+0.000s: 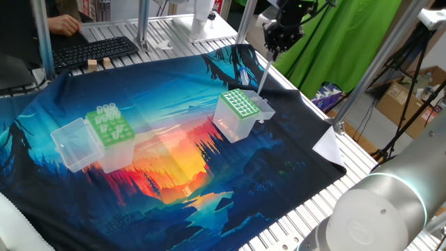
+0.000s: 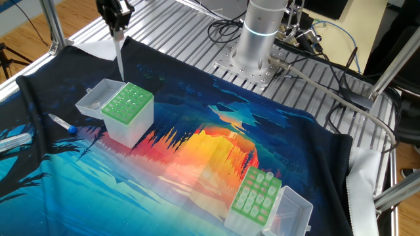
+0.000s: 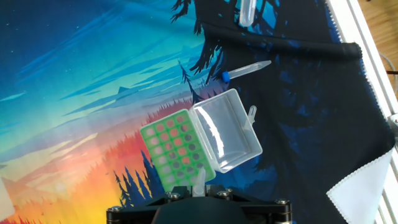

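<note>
My gripper (image 1: 270, 52) is shut on a long translucent pipette tip (image 1: 264, 78), which hangs nearly upright from it. In exterior view 2 the tip (image 2: 120, 60) points down behind the open box with the empty-looking green rack (image 2: 128, 103). The wrist view has the tip (image 3: 199, 181) at the bottom centre, overlapping the near end of the green grid (image 3: 176, 149). That box's clear lid (image 3: 225, 129) lies folded open. A second box (image 2: 253, 195) has several clear tips standing in its green rack.
A blue-capped tube (image 3: 247, 70) lies on the cloth near the open lid, with another clear tube (image 3: 247, 11) farther off. The second box's lid (image 1: 76, 144) is open. Bare patterned cloth (image 1: 178, 150) separates the two boxes.
</note>
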